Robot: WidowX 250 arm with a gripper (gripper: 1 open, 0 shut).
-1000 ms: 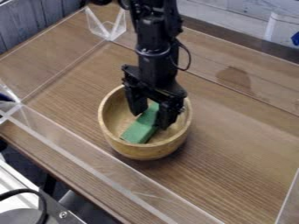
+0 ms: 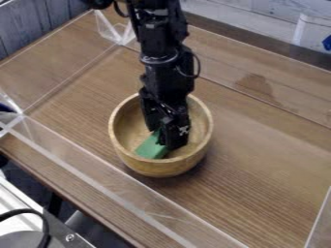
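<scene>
A round wooden bowl [image 2: 132,146] sits on the wooden table. Inside it lies a green object [image 2: 151,149], mostly covered by the black gripper [image 2: 169,134], which reaches down from the top of the view into the bowl. The fingers are dark and overlap the green object; whether anything is between them is hard to tell.
Bare table [image 2: 258,155] extends to the right and to the upper left. Clear plastic pieces stand along the left and upper-left edges. A pale object with a black cable is at the lower-left corner, beyond the table's edge.
The gripper has turned and its fingers now hang more closely together, lower over the green object, hiding more of it. The bowl is in about the same place.
</scene>
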